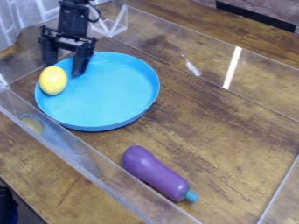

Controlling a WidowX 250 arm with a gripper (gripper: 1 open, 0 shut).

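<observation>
A black gripper (69, 44) hangs at the top left, over the back-left rim of a blue plate (105, 98), with its fingers apart and open. A yellow egg-shaped object (52, 80) lies on the left side of the plate, in front of the gripper. A purple eggplant-like object (156, 173) with a teal end lies on the wooden table in front of the plate.
Clear panel walls run along the left and front-left of the wooden table. The middle and right of the table are bare apart from a white strip (232, 66) and a small pale mark.
</observation>
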